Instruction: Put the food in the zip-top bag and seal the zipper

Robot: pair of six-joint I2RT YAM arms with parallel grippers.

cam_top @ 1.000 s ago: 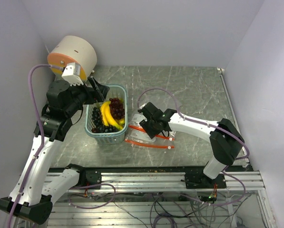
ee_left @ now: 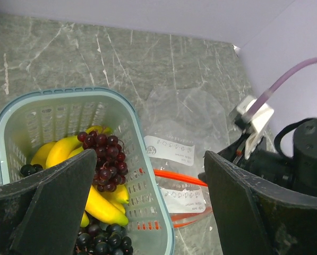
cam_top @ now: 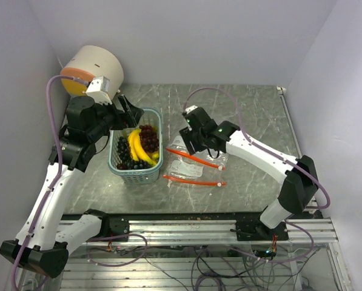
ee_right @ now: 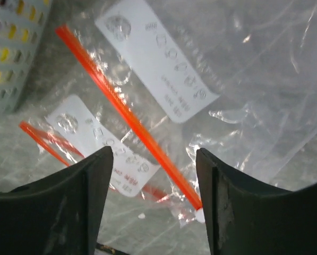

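A plastic basket (cam_top: 117,167) holds bananas (cam_top: 145,154), red grapes (ee_left: 108,167) and dark grapes (ee_left: 97,244). My left gripper (cam_top: 127,109) hangs open over it. To the basket's right lie two clear zip bags, one orange zipper (ee_right: 129,117) above the other orange zipper (ee_right: 41,141), with white labels (ee_right: 153,58). My right gripper (cam_top: 190,139) is over the bags; in the right wrist view its fingertips stand apart, with nothing held between them.
A white and orange cylinder (cam_top: 96,66) sits at the back left. The grey marble top (cam_top: 253,115) is clear at right and back. Walls close in the sides, and metal rails with cables run along the front.
My right gripper has risen and moved toward the back, still over the bags, which have shifted a little to the right. The left arm has moved slightly.
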